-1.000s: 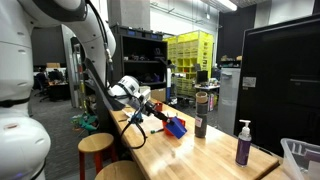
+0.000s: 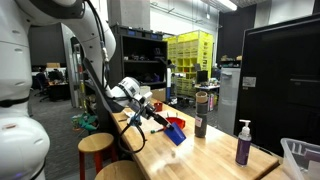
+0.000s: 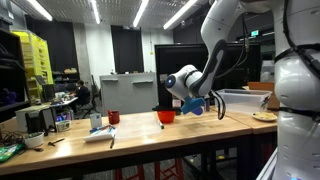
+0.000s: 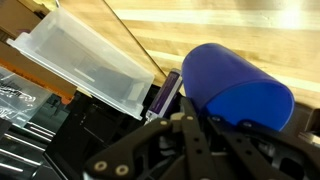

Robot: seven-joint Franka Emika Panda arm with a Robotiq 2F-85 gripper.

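Observation:
A blue cup [image 2: 177,135] hangs tilted above the wooden table, its open side facing toward my palm in the wrist view. My gripper is shut on the blue cup [image 4: 235,75] at its near edge. The far fingertip is hidden by the cup. A red bowl or pot [image 3: 166,117] stands on the table close by; in the first exterior view the red vessel [image 2: 176,121] shows just behind the blue cup. Whether anything is inside either vessel, I cannot tell.
A dark cylinder [image 2: 200,125] and a purple pump bottle [image 2: 243,144] stand farther along the table, with a clear plastic bin [image 2: 300,158] at its right end. Bare tabletop [image 2: 200,160] lies in front. Two wooden stools [image 2: 96,143] flank the near side.
The blue cup and my gripper sit slightly lower than before, and more of the red vessel shows behind them. Other objects have stayed in place.

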